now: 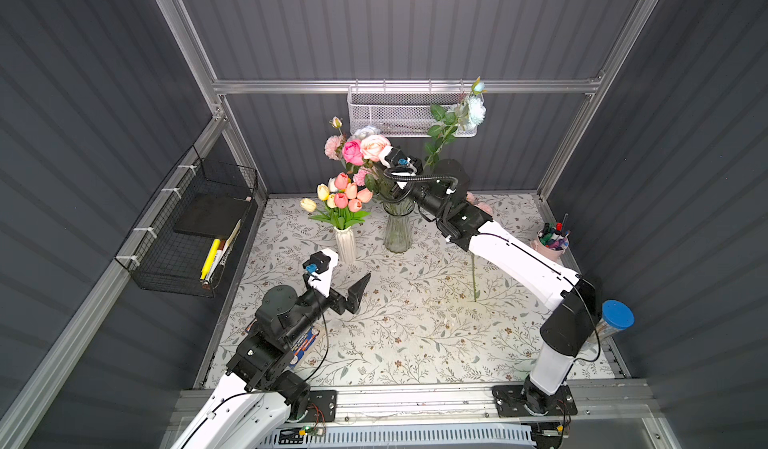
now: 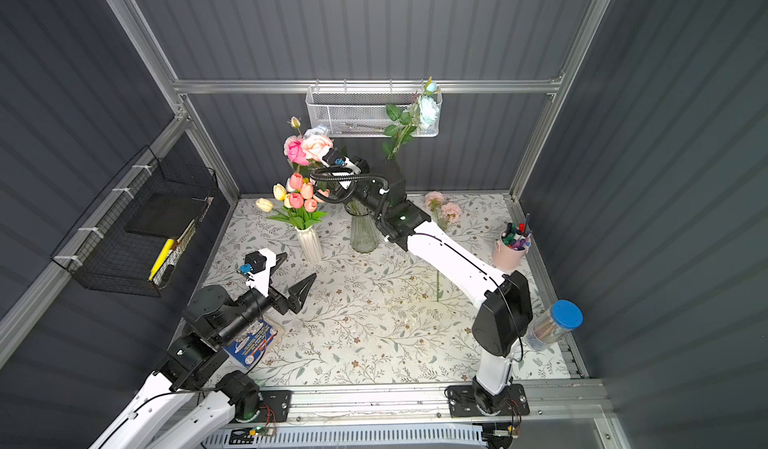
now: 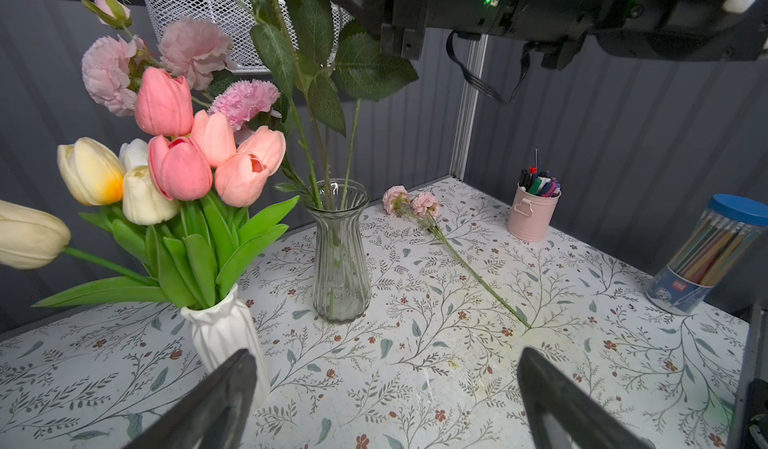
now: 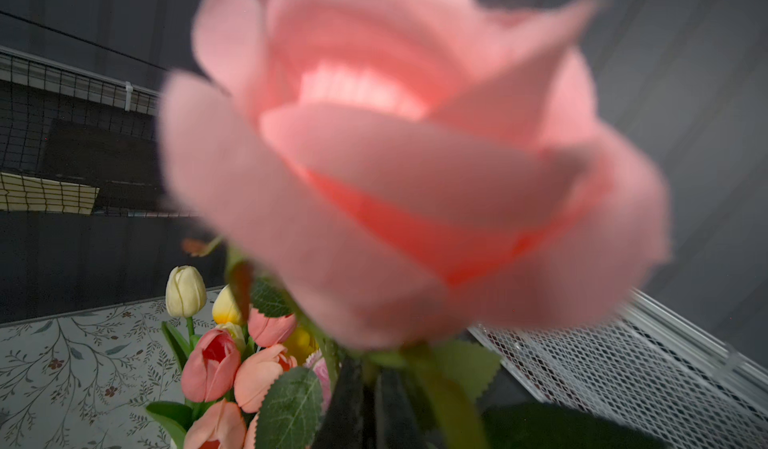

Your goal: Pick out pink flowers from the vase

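Note:
A pale pink rose (image 4: 416,169) fills the right wrist view. Under its bloom my right gripper is shut, with the thin green stem seeming to run between its fingers. In the top left view that rose (image 1: 373,147) leans left of the gripper, beside a hot pink flower (image 1: 352,152) and pink carnations (image 1: 333,146). Leafy stems stand in the clear glass vase (image 3: 340,265); the right arm partly hides the vase from above. My left gripper (image 1: 352,271) hangs open and empty over the front left of the table.
Tulips fill a white vase (image 3: 228,333) left of the glass one. Two pink carnations (image 3: 412,201) lie on the table behind the right arm. A pen cup (image 3: 533,213) and blue-lidded jar (image 3: 704,253) line the right side. The front middle is clear.

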